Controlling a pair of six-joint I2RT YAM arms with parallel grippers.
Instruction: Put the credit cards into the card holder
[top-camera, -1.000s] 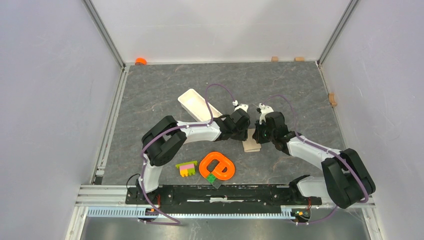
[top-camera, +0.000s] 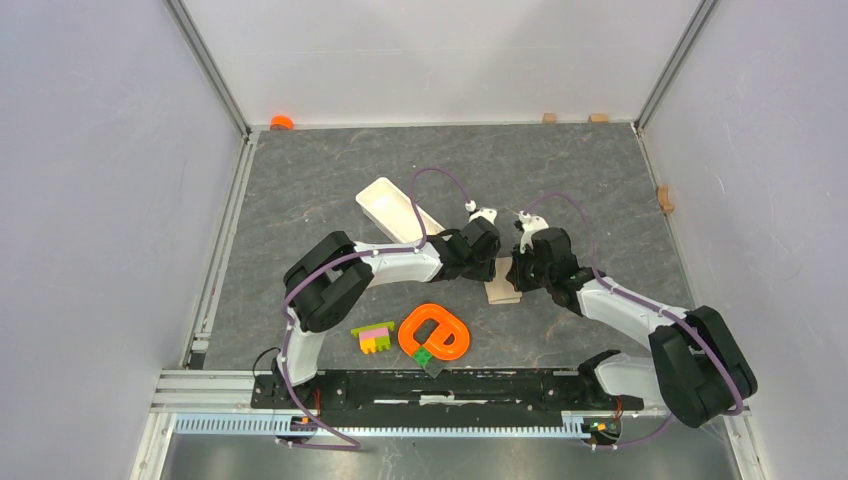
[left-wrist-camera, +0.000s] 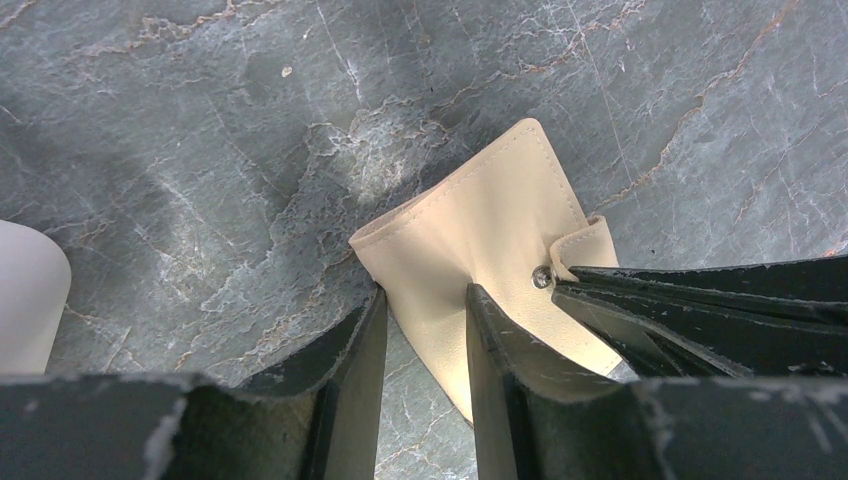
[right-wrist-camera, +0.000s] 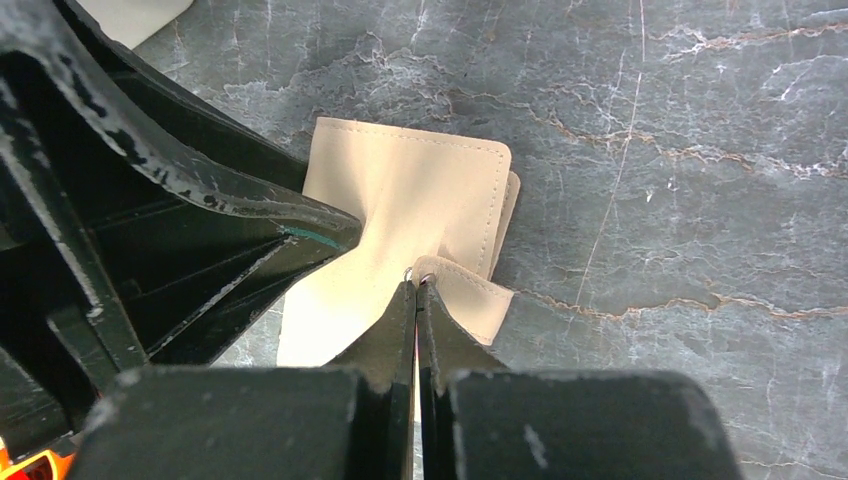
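Observation:
The beige card holder (top-camera: 504, 284) lies flat on the grey table between the two grippers. My left gripper has its fingertips apart, one by the holder's side edge and the other over its face. The holder (left-wrist-camera: 480, 225) shows a stitched open end in the left wrist view. In the right wrist view, my right gripper is shut, its tips against the button end of the short strap (right-wrist-camera: 465, 300). Whether the strap is pinched between them is hard to see. No credit cards are visible.
A white tray (top-camera: 382, 198) stands behind the left arm. Toward the front lie an orange ring-shaped piece (top-camera: 455, 333) and several toy blocks (top-camera: 374, 340). Free table extends behind and to the right of the holder.
The right gripper is slightly further to the right than it was about a second ago. The left arm and the holder look unmoved.

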